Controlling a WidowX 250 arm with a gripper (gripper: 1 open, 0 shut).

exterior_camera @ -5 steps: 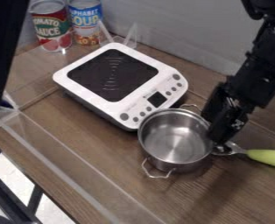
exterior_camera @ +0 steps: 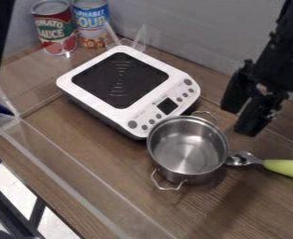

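Observation:
A steel pot (exterior_camera: 187, 147) with two side handles sits on the wooden counter, just in front of a white induction cooker (exterior_camera: 128, 88). To its right lies a spoon (exterior_camera: 243, 159) with a yellow-green handle (exterior_camera: 288, 169). My black gripper (exterior_camera: 245, 110) hangs at the right above the counter, behind and to the right of the pot and apart from it. It is open, with nothing seen between its dark fingers.
A tomato sauce can (exterior_camera: 56, 31) and an alphabet soup can (exterior_camera: 91, 21) stand at the back left near the wall. A clear plastic edge runs along the left. The front counter (exterior_camera: 124, 173) is bare.
My gripper has moved up and back, away from the pot's rim and the spoon. The pot, spoon and cooker look unmoved.

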